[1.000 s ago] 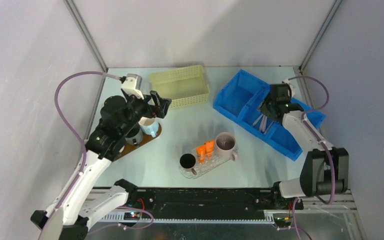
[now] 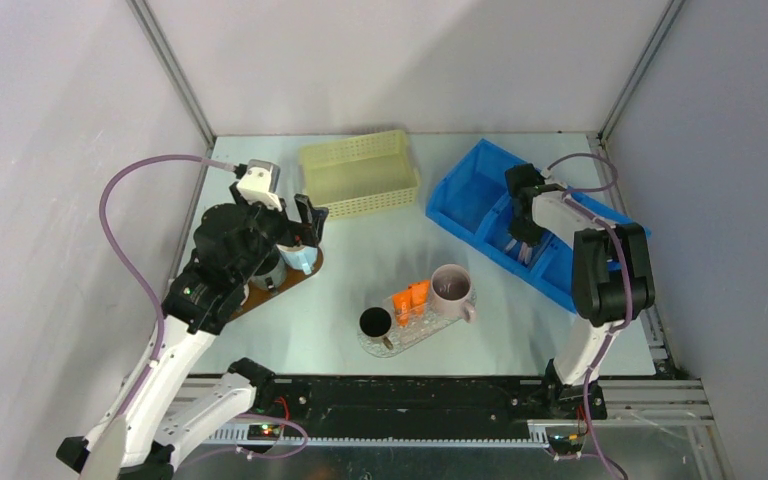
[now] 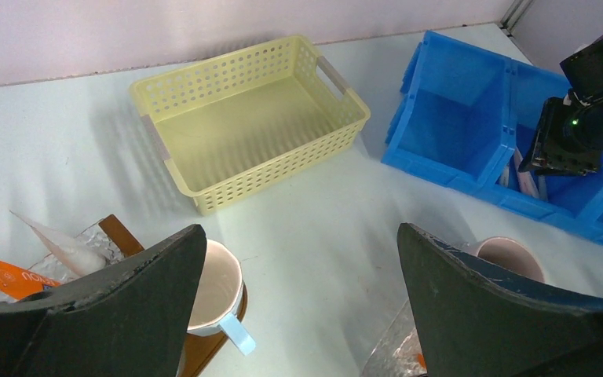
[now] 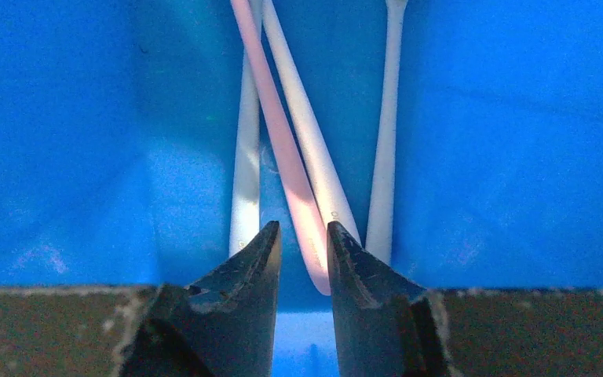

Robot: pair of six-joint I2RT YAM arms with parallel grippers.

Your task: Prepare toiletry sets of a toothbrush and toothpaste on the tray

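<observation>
Several toothbrushes lie in a middle compartment of the blue divided bin (image 2: 485,237). Seen from the right wrist, a pink handle (image 4: 284,153) lies between white handles (image 4: 314,149), with a pale handle (image 4: 385,141) apart on the right. My right gripper is down in that compartment, its fingers part open, with the pink handle's lower end showing at the gap and no grip visible. My left gripper stands wide open and empty above the left side of the table. On a clear tray (image 2: 400,341) rest orange packets (image 2: 410,300); whether they are toothpaste I cannot tell.
A pink-grey mug (image 2: 450,286) and a dark-inside mug (image 2: 375,322) share the clear tray. An empty yellow basket (image 2: 360,172) stands at the back. Below my left gripper, a light-blue-handled mug (image 3: 213,287) sits on a wooden board (image 2: 300,277). The table's centre is clear.
My right gripper has moved left and lower into the toothbrush compartment, now covering part of the brushes. The left arm has shifted only slightly.
</observation>
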